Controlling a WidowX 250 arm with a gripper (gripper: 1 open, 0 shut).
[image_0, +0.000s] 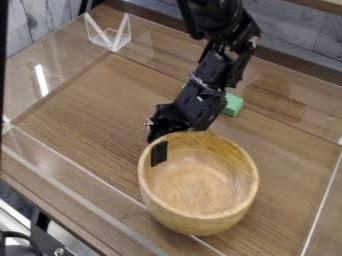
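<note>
A large beige wooden bowl (201, 200) stands on the wooden table at the lower middle, with a dark fingertip of my gripper inside its left rim. The black robot arm reaches down from the top centre to just behind the bowl's left back rim, where my gripper (160, 135) is low. Its fingertips are small, dark and partly hidden by the rim, so what is between them cannot be made out. A green block (233, 104) lies to the right of the arm.
The wooden table (74, 120) is mostly clear on the left and at the right. A clear V-shaped holder stands at the back left. The table's edges show at left and back.
</note>
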